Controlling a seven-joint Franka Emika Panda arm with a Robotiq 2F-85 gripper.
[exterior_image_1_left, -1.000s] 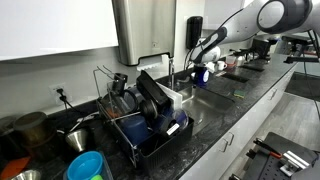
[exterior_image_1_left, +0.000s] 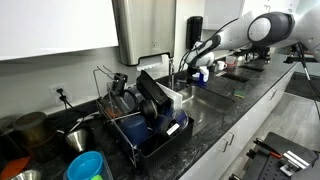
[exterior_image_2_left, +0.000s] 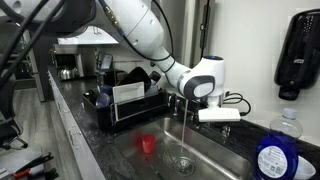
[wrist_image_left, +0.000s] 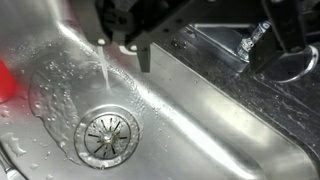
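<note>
Over the sink (exterior_image_2_left: 200, 158), my gripper stands open, its dark fingers wide apart at the top of the wrist view. Shiny chrome parts of the faucet (wrist_image_left: 250, 42) show between and behind the fingers; no grip on them shows. A thin water stream (wrist_image_left: 104, 68) runs down past the left finger toward the drain (wrist_image_left: 106, 137), and the sink floor is wet. The same stream (exterior_image_2_left: 184, 132) falls beside the white gripper body in the second exterior view. A red cup (exterior_image_2_left: 149, 144) sits in the sink, left of the stream.
A dish rack (exterior_image_1_left: 160, 143) full of dark pans and dishes stands beside the sink. To the sink's other side are a blue-labelled bottle (exterior_image_2_left: 277, 150) and a white bowl (exterior_image_2_left: 304, 168). Pots and a blue bowl (exterior_image_1_left: 88, 166) stand at the near left of the counter.
My gripper has shifted slightly up and to the right in the first exterior view. The rack and the counter items have stayed in place.
</note>
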